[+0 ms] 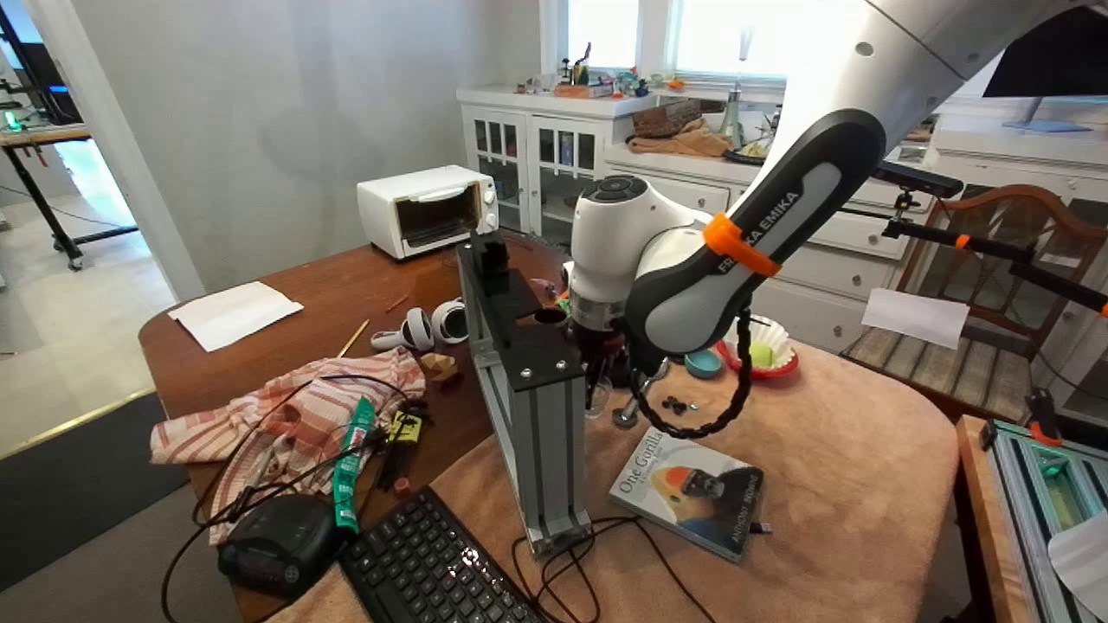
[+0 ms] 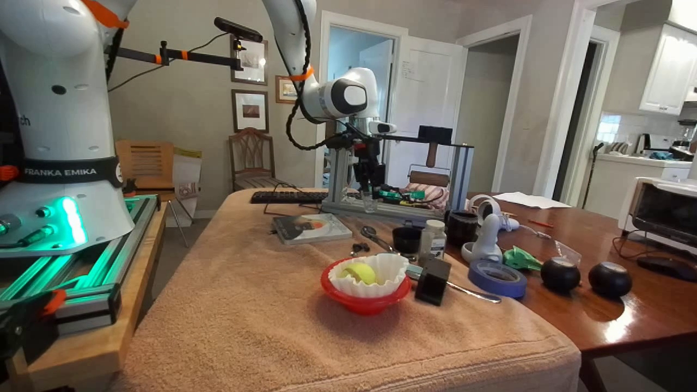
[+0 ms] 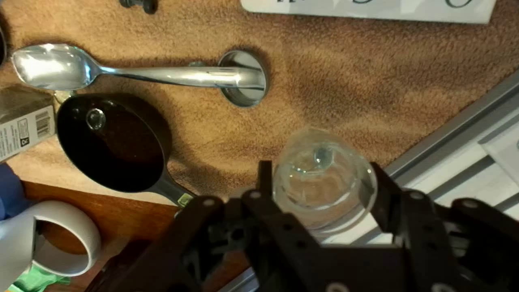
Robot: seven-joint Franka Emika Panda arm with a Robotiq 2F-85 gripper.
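In the wrist view a clear glass [image 3: 323,190] sits between the two dark fingers of my gripper, which is shut on it. The glass's round rim faces the camera. From the second exterior view, the glass [image 2: 370,202] hangs below my gripper [image 2: 370,186], close to the metal frame's near side. The first exterior view shows only part of the glass [image 1: 598,396], beside the frame's upright; the fingers are mostly hidden there.
The metal frame [image 1: 540,446] stands right beside the gripper. Nearby are a book [image 1: 691,488], a spoon [image 3: 160,75], a black pan [image 3: 119,146] and a red bowl [image 2: 366,304] holding a white liner and a yellow-green item. A tan towel's front area [image 2: 261,326] is clear.
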